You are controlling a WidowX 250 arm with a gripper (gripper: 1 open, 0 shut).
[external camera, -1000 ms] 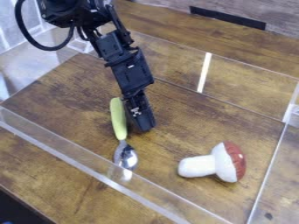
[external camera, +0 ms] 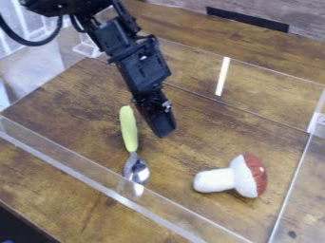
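My black gripper is above the wooden table, just right of a spoon with a pale green handle, whose silver bowl points toward the front. The fingertips are dark and small, and I see nothing held between them; the gripper appears shut. A toy mushroom with a red cap and white stem lies on its side at the front right.
Clear low walls border the wooden work surface. A white strip lies at the back right. The middle right and far left of the surface are free.
The gripper has moved slightly up and to the right, away from the spoon. The spoon and mushroom have stayed in place.
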